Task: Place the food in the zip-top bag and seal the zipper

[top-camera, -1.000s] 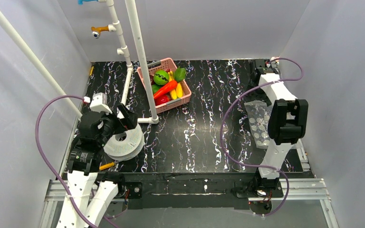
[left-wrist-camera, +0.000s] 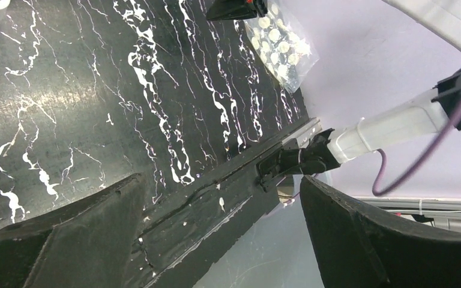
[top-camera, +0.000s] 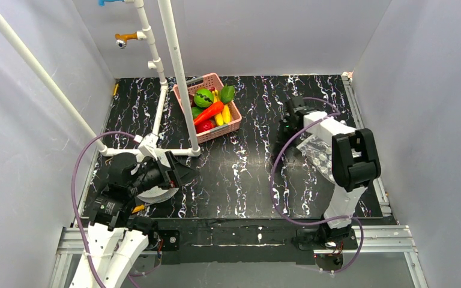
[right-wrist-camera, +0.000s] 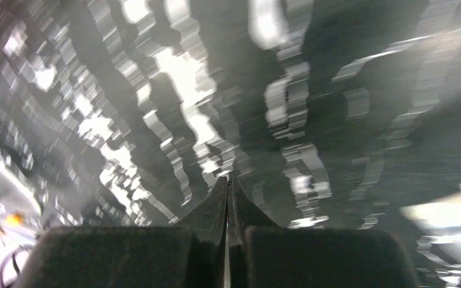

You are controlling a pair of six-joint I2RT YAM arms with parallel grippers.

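A pink basket (top-camera: 234, 123) at the back holds toy produce: a watermelon (top-camera: 203, 96), a red pepper (top-camera: 209, 113), bananas and more. The clear zip bag (top-camera: 319, 159) lies on the right of the table, partly under my right arm; it also shows in the left wrist view (left-wrist-camera: 282, 49). My right gripper, shut with nothing visible between its fingers, is low over the table just left of the bag, blurred in its wrist view. My left gripper (top-camera: 180, 174) stands open over the left of the table, below and left of the basket.
White pipes (top-camera: 179, 72) with a tap (top-camera: 126, 38) stand at the left and back left, beside the basket. A white spool (top-camera: 156, 195) lies under my left arm. The middle of the table (top-camera: 234, 180) is clear. Walls close in both sides.
My right gripper has swung left and slightly forward from the back right corner, off the bag's top. My left gripper has moved right. The bag's outline has shifted under the arm.
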